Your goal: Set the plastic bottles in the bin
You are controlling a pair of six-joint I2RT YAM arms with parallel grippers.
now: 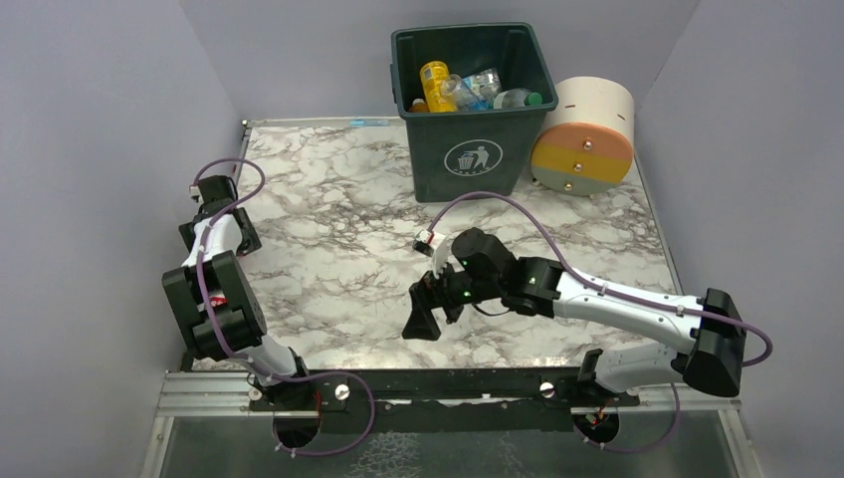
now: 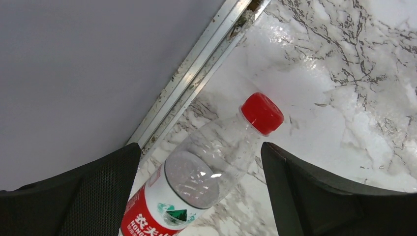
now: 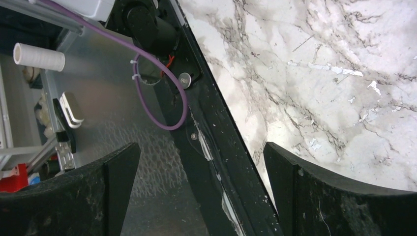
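In the left wrist view a clear plastic bottle [image 2: 206, 162] with red cap and red label lies by the metal edge strip. My open left gripper has its fingers either side of it; in the top view that arm is at the far left, mostly hiding the bottle. My right gripper is open and empty, high over the front of the worktop. The dark green bin [image 1: 468, 169] stands at the back, holding several bottles and a yellow container.
A striped drum-shaped drawer box [image 1: 582, 144] stands right of the bin. The marble worktop [image 1: 328, 229] is clear in the middle. Grey walls close in the left, back and right.
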